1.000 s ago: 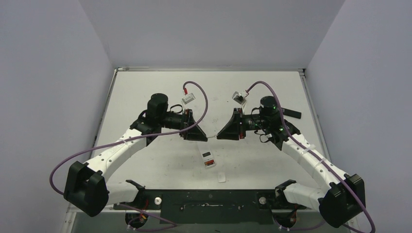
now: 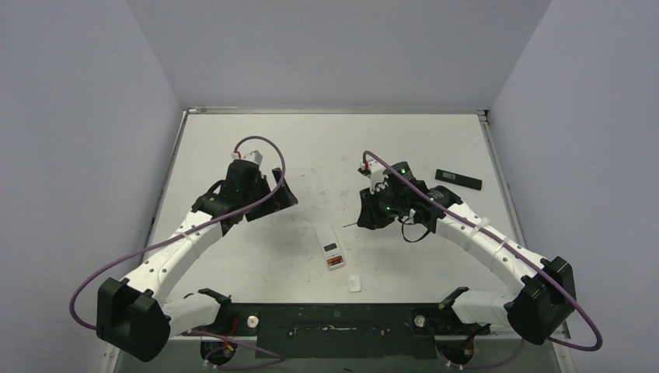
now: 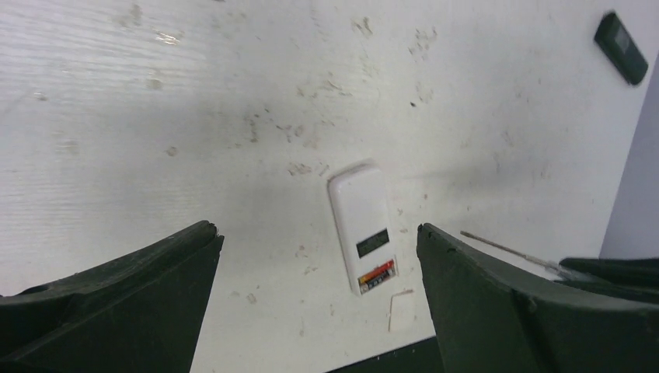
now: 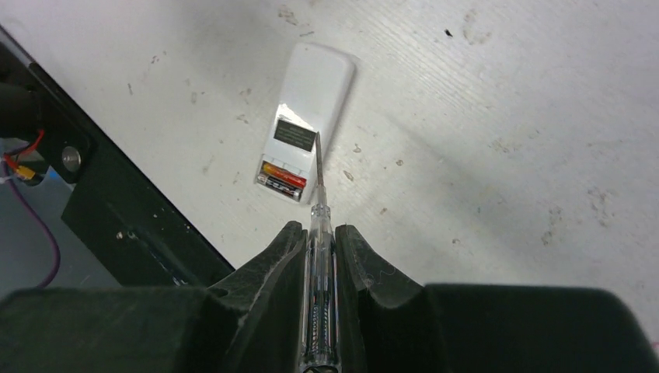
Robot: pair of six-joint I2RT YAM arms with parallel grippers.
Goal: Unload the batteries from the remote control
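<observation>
A white remote control (image 2: 329,247) lies on the table between my arms, its battery bay uncovered. Two batteries (image 4: 281,179) sit side by side in the bay, one with an orange-red wrap and one dark. My right gripper is shut on the clear handle of a screwdriver (image 4: 319,210). The thin metal shaft points over the remote in the right wrist view; from above, its tip is to the right of the remote, apart from it. My left gripper stands wide open, holding nothing, up and left of the remote in the top view.
The small white battery cover (image 2: 354,284) lies near the front edge, just right of the remote. A black oblong object (image 2: 458,179) rests at the right side of the table. The back and left of the tabletop are clear.
My left gripper has opened and drawn back to the left, away from the screwdriver. The right gripper now holds the screwdriver alone and has tilted down. The remote has not moved.
</observation>
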